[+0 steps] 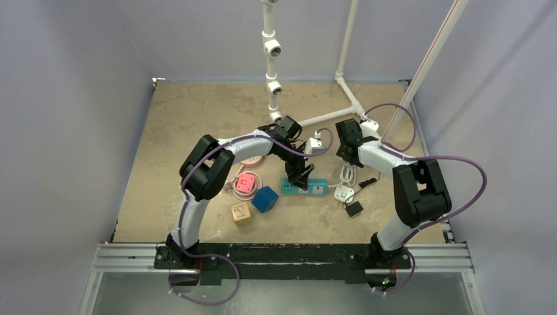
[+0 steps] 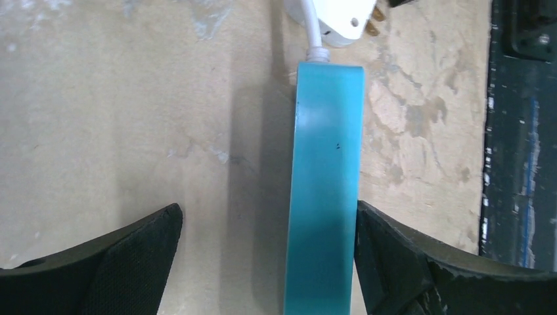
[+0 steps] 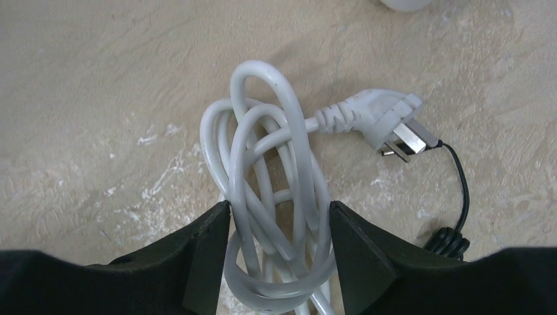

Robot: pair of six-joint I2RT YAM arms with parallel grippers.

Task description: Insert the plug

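A teal power strip (image 1: 318, 187) lies beneath my left gripper (image 1: 299, 177). In the left wrist view the strip (image 2: 325, 184) runs lengthwise by the right finger of my open left gripper, its white cable leaving the far end. My right gripper is part open over a coiled white cable (image 3: 289, 131), its fingers at either side of the coil; whether it grips it is unclear. A white plug (image 3: 378, 118) with metal pins lies right of the coil, beside a thin black cable.
A white adapter (image 1: 343, 193) and black block (image 1: 355, 209) lie right of the strip. A blue cube (image 1: 265, 199), wooden block (image 1: 241, 213) and pink strip (image 1: 245, 183) lie to the left. White pipes (image 1: 325, 117) stand behind. The rear left table is clear.
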